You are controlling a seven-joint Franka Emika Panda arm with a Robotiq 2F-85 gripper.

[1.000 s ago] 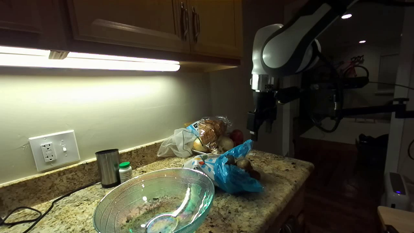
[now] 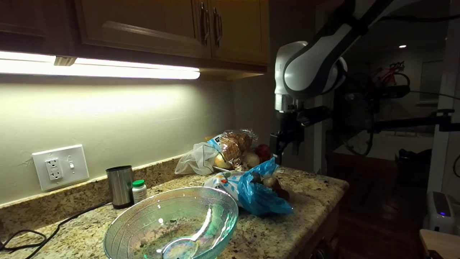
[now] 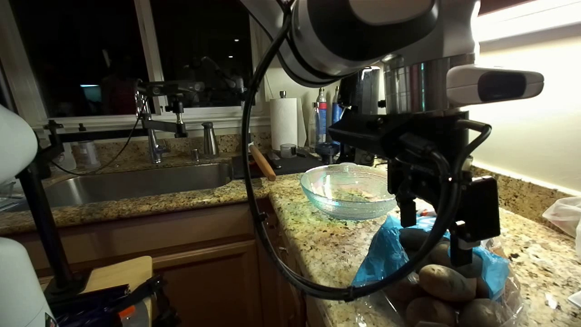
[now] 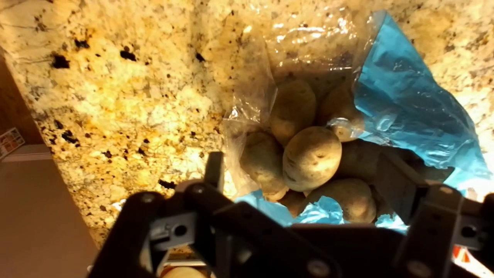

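Note:
My gripper is open above a torn blue and clear plastic bag (image 4: 412, 92), its two fingers wide apart. Several brown potatoes lie in the bag's opening; the topmost potato (image 4: 312, 158) shows between the fingers in the wrist view, with nothing gripped. From the side, the gripper (image 2: 286, 151) hangs over the bag (image 2: 265, 196) at its far end. In the second exterior view the fingertips hang just above or in front of the potatoes (image 3: 446, 282); the exact gap is hard to judge. A large clear glass bowl (image 2: 172, 224) stands empty on the counter near the bag.
Behind the bag lie a bread bag (image 2: 235, 144) and some produce against the wall. A steel cup (image 2: 120, 186) and a green-capped bottle (image 2: 139, 191) stand beside the bowl. The counter edge (image 2: 319, 216) is close to the bag; a sink (image 3: 141, 182) lies across the corner.
The arm has come down and shifted slightly left in the first exterior view, bringing the gripper nearer the bag. The bag and bowl look unmoved.

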